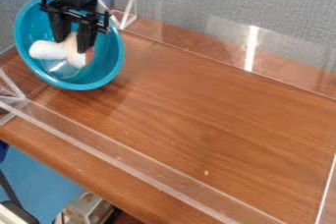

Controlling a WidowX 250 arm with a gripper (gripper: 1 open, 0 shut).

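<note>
At the upper left, a blue plastic bowl [106, 69] sits on the wooden table. Inside it is a pale, white cylindrical object [50, 50] with a reddish part toward its right end. My black gripper [71, 38] reaches down into the bowl from above, shut on the pale object. The fingertips partly hide the object.
The wooden table [217, 130] is clear across the middle and right. Clear edging strips run along its front and back, with a grey textured wall [223, 7] behind. Metal hardware [83, 208] shows below the front edge.
</note>
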